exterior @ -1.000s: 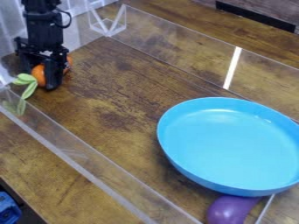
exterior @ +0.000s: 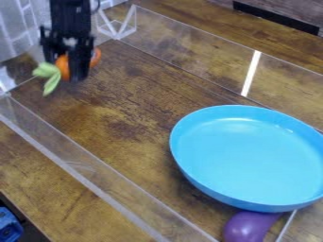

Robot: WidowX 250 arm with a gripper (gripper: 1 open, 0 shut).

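My black gripper (exterior: pixel 68 55) is at the upper left, blurred, shut on an orange carrot (exterior: pixel 85 57) with green leaves (exterior: pixel 47 74) hanging to the left. The carrot is partly hidden behind the fingers and appears held above the wooden surface.
A large blue plate (exterior: pixel 247 156) fills the right, with a purple eggplant (exterior: pixel 250 225) below it. Clear plastic walls edge the work area. A blue object (exterior: pixel 7 225) lies at the lower left. The middle of the wooden surface is bare.
My gripper and the carrot have moved up and to the right, away from the left corner. The plate and eggplant have not moved.
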